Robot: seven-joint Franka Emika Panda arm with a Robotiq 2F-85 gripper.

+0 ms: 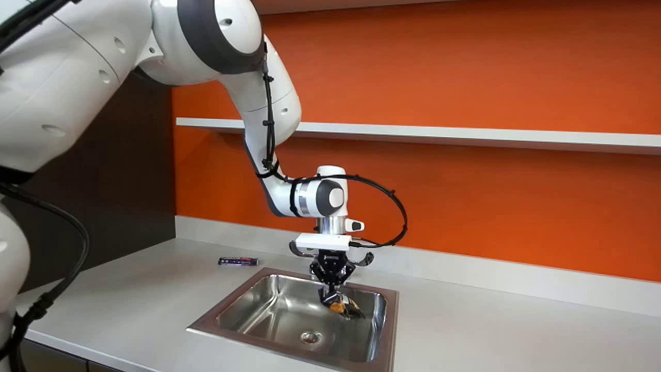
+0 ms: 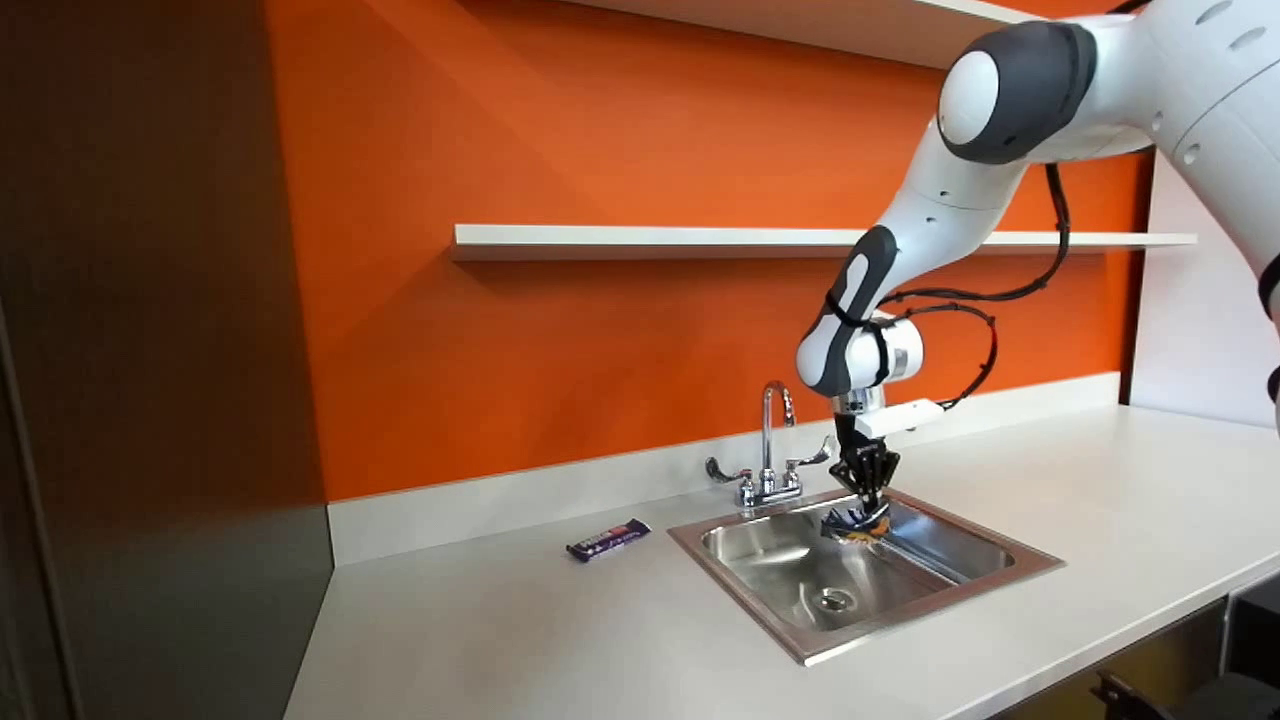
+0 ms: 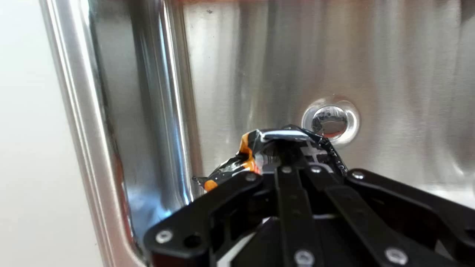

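A crumpled black and orange packet hangs from my gripper, inside the upper part of the steel sink. The fingers are closed on the thin wrapper, as the wrist view shows: folds of the packet spread out to both sides of the black fingertips of the gripper. Part of it is hidden beneath the fingers. In the second exterior view the packet is below the gripper, above the sink floor.
A purple bar lies on the counter, left of the sink. The chrome faucet stands behind the basin, close to the arm. A white shelf runs along the orange wall. Wide stretches of counter are clear on both sides.
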